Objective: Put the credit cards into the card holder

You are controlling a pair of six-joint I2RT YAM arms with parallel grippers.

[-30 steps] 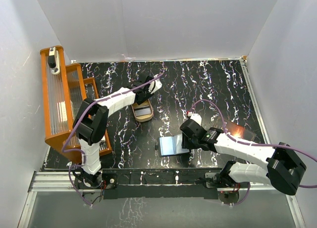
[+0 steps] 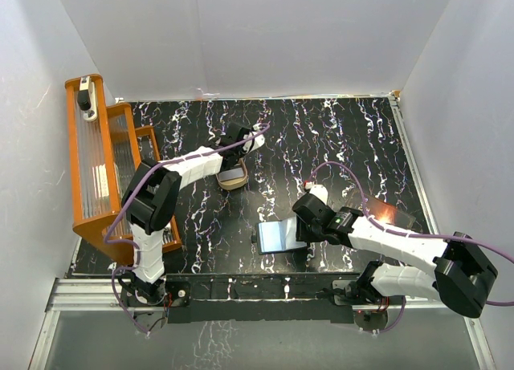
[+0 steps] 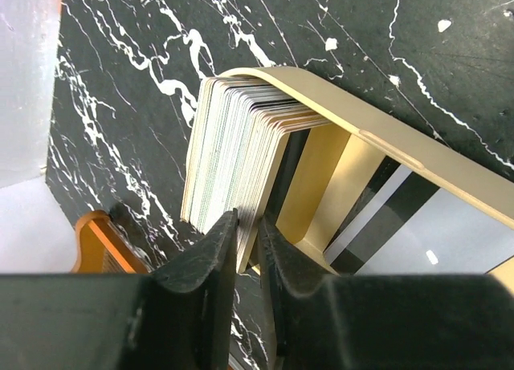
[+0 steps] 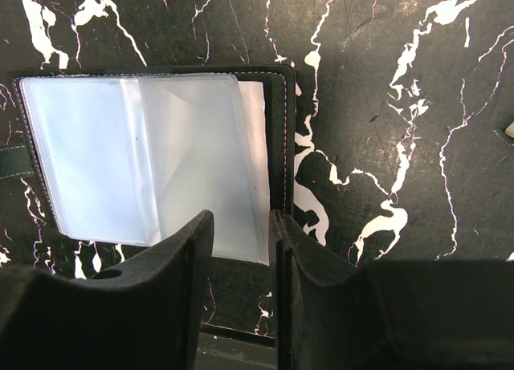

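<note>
In the left wrist view, a packed stack of cards stands on edge in one end of a tan oval tray. My left gripper has its fingertips low at the stack's front face, a narrow gap between them with the front card edges in it; a firm grip does not show. The black card holder lies spread on the table with clear sleeves. Over its right edge my right gripper is part open, one finger over the sleeve and one beside the holder's dark border.
An orange-framed rack stands along the left side. A clear orange-tinted item lies behind the right arm. The table's back and centre are bare.
My left gripper has shifted slightly and tilted at the tray, now covering more of its back end. The right arm and the card holder look unmoved.
</note>
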